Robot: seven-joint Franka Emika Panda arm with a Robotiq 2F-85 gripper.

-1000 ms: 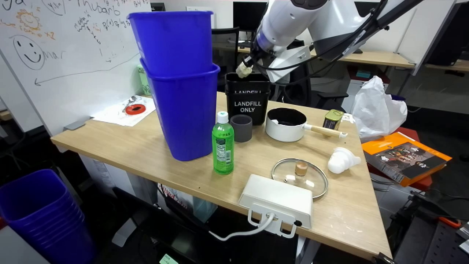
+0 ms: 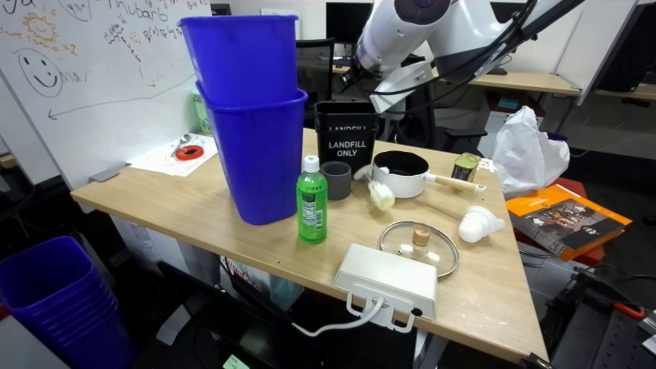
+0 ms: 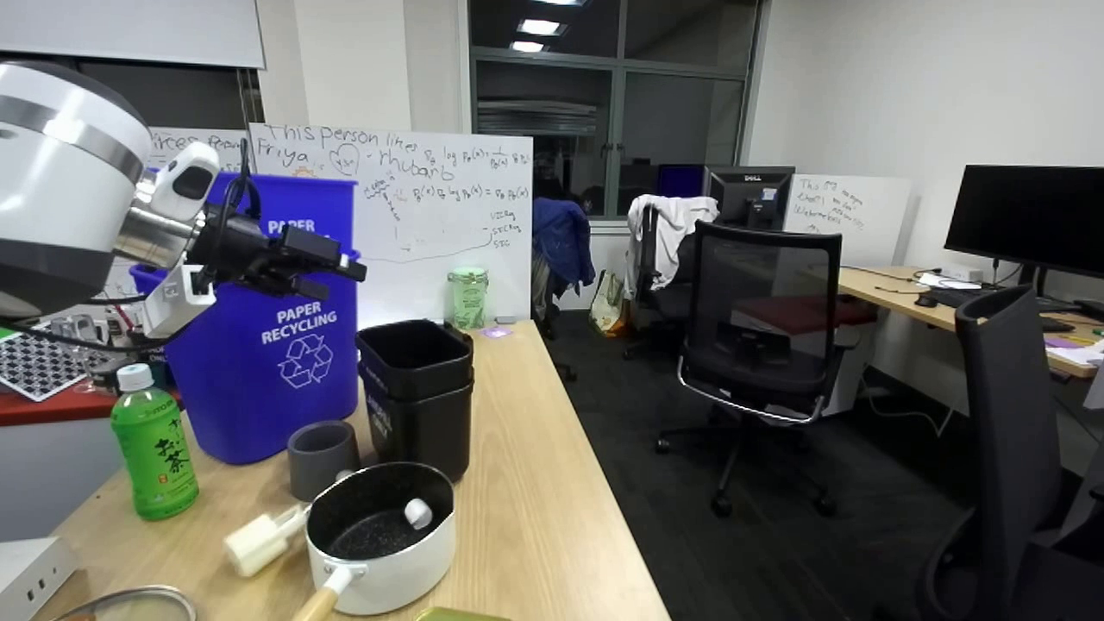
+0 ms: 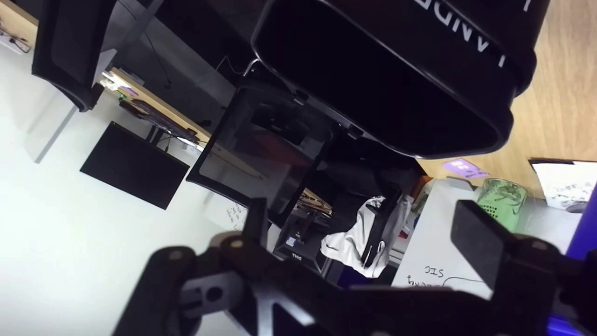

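My gripper is open, its fingers (image 4: 478,241) apart and nothing between them. It hangs above the table, near the two nested black landfill bins (image 3: 424,414). A cream-headed object with a white handle (image 2: 382,196), perhaps a brush, rests on the table beside the white saucepan (image 2: 398,182). Its handle end meets or passes behind the pan's side; which one I cannot tell. Inside the pan is a small white piece (image 3: 418,513). The dark grey cup (image 3: 323,460) stands between the pan and the blue recycling bins (image 3: 259,362).
A green bottle (image 2: 311,203) stands upright in front of the blue bins. A glass lid (image 2: 443,252), a white power box (image 2: 387,277), a white plastic piece (image 2: 478,224) and a small can (image 2: 465,166) also occupy the table. Its front left is clear.
The cream-headed object was at my gripper above the black bins; now it lies on the table by the saucepan. The gripper holds nothing, and the arm has shifted only slightly.
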